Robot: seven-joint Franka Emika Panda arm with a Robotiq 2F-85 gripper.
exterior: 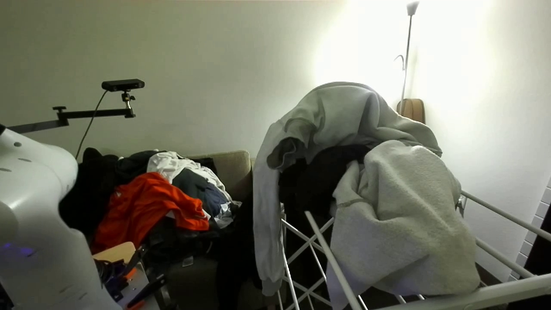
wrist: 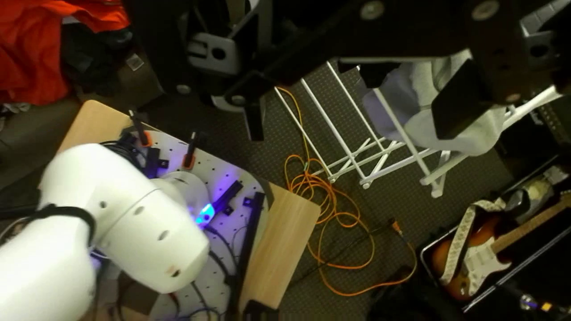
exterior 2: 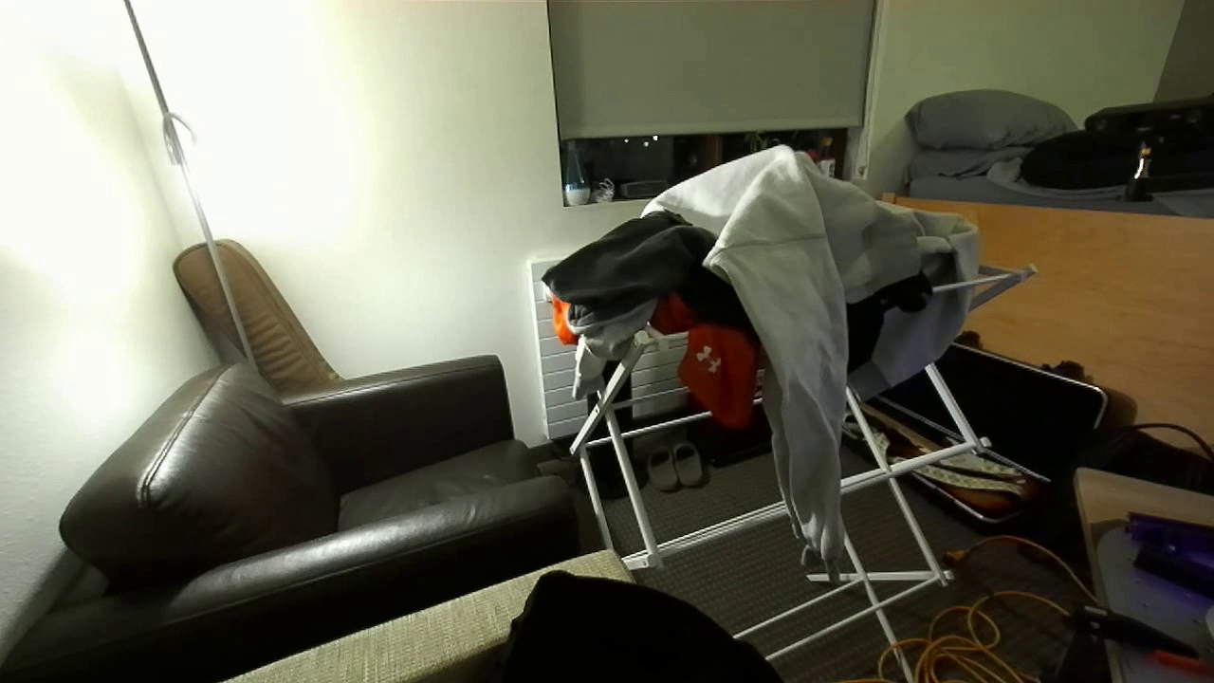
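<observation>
In the wrist view my gripper stands wide open, its dark fingers (wrist: 254, 122) far apart and no garment held between them. Neither exterior view shows it now. A grey sweatshirt (exterior: 408, 222) lies draped over the white drying rack (exterior: 338, 268), one sleeve (exterior: 268, 222) hanging down its left side. Seen from the other side, the same grey sweatshirt (exterior 2: 785, 262) covers dark clothing (exterior 2: 637, 267) and a red garment (exterior 2: 719, 376) on the rack. Part of the robot's white arm (exterior: 36, 206) fills the left edge of exterior view 1.
A pile with an orange-red garment (exterior: 150, 206) and other clothes lies left of the rack. An orange cable (wrist: 334, 203) coils on the floor beside the robot's table (wrist: 283, 240). A guitar (wrist: 476, 257) rests in an open case. A dark armchair (exterior 2: 421, 478) stands nearby.
</observation>
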